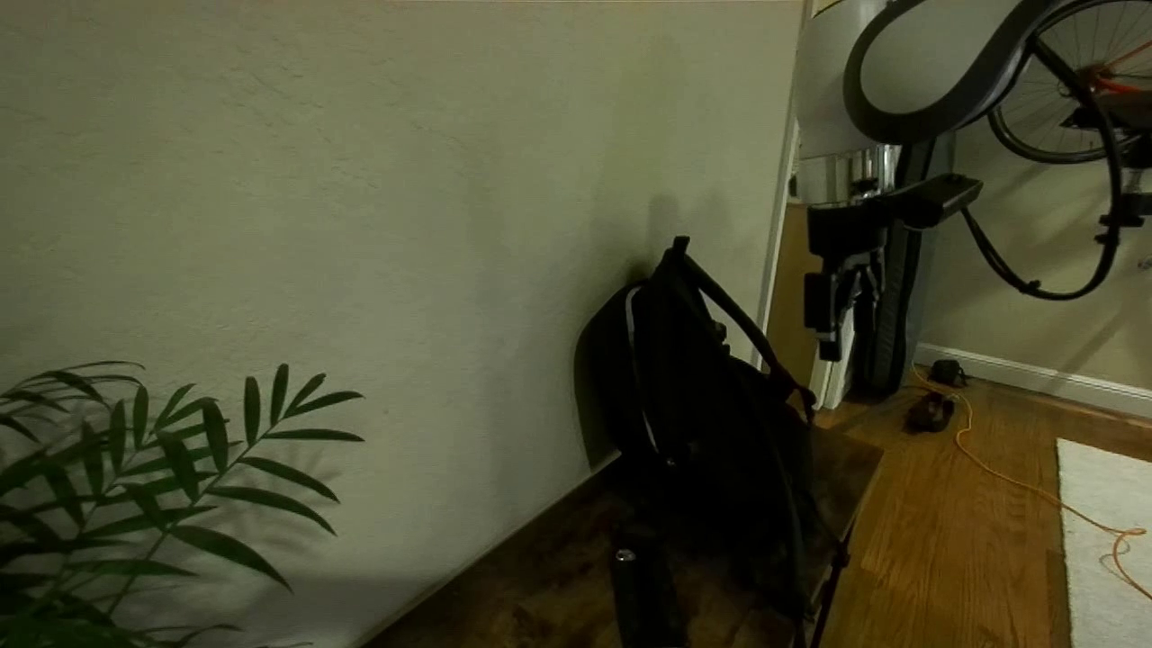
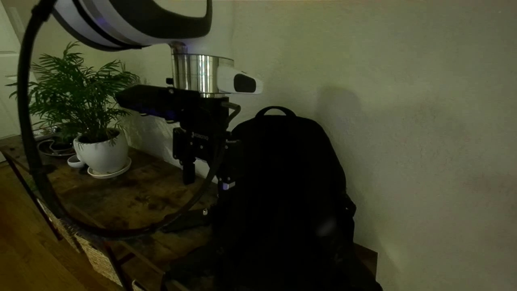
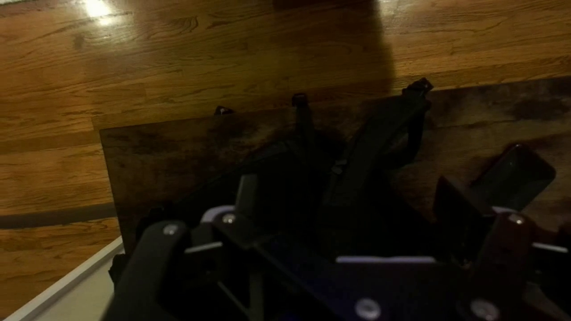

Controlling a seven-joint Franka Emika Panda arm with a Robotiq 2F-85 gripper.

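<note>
A black backpack (image 1: 691, 400) leans upright against the wall on a dark wooden table; exterior view 2 shows its top loop and dark front (image 2: 286, 194). Seen from above in the wrist view, its shoulder straps (image 3: 369, 139) spread toward the table edge. My gripper (image 1: 837, 324) hangs in the air pointing down, beyond the backpack in exterior view 1. In the wrist view the two fingers stand wide apart, one finger (image 3: 246, 198) at left and the other at right. Nothing shows held between them, and the gripper is open.
A small dark case-like object (image 1: 643, 589) lies on the table (image 3: 155, 155) beside the backpack. Farther along the tabletop stands a plant in a white pot (image 2: 104, 150). The wall (image 2: 436, 145) closes off the back; wood floor (image 3: 214, 59) lies past the table's edge.
</note>
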